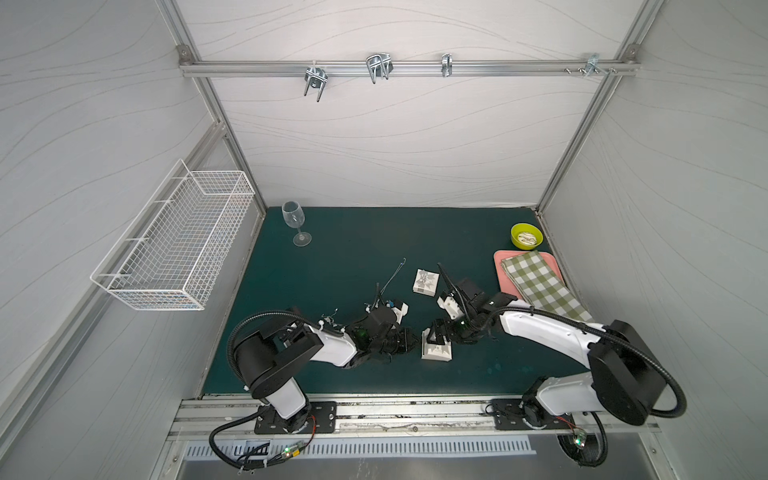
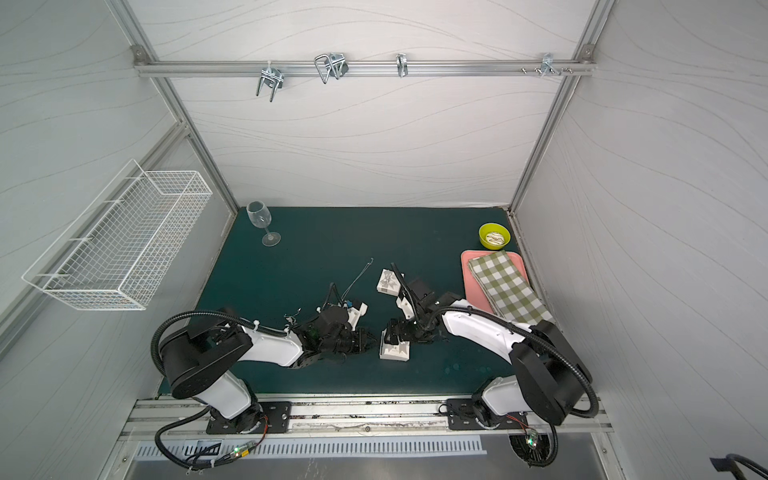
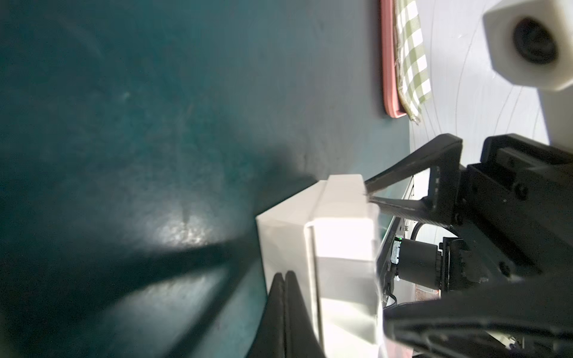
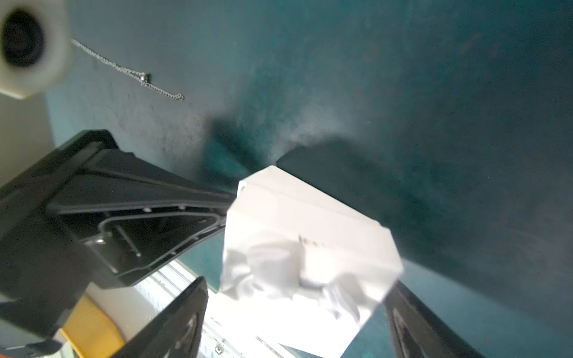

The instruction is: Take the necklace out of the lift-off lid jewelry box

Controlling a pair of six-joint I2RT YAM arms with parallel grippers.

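Observation:
A white jewelry box sits near the front centre; in the left wrist view its side and top rim show. My left gripper is shut beside it, with nothing seen between its fingertips. My right gripper is over the box, part open, its fingers around the box top; whether it grips is unclear. A thin silver chain necklace lies on the table behind my left gripper, also in the right wrist view. A second white square piece, patterned, lies behind the box.
A pink tray with a checked cloth and a green bowl are at the right. A wine glass stands at the back left; a wire basket hangs on the left wall. The table's back middle is clear.

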